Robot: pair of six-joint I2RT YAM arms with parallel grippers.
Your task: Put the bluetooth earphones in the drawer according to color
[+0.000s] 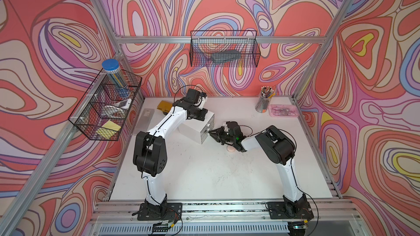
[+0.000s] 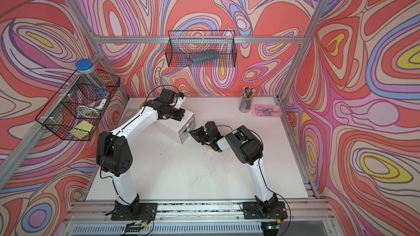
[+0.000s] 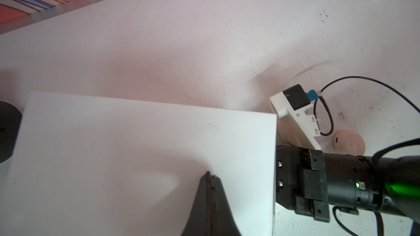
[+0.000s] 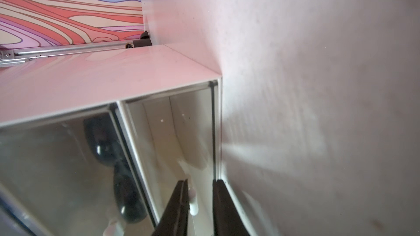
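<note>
A white drawer cabinet (image 1: 189, 129) stands on the table left of centre. My left gripper is shut over its top, nothing visible between the fingers; I cannot tell whether they touch. Low at the cabinet's front is my right gripper, part open. A small white knob (image 4: 193, 203) on the glassy lower drawer front (image 4: 164, 148) shows between its fingertips, not clamped. Both drawers look shut. Dark glossy shapes (image 4: 126, 192) show on the upper front, either reflections or contents. A round pinkish case (image 3: 348, 142), probably the earphones, lies on the table beside the right arm.
A cup of pens (image 1: 262, 104) and a pink tray (image 1: 283, 110) stand at the back right. Behind the cabinet sits a yellow object (image 1: 165, 106). Wire baskets hang at the left (image 1: 105, 113) and back (image 1: 225, 49). The table's front middle is clear.
</note>
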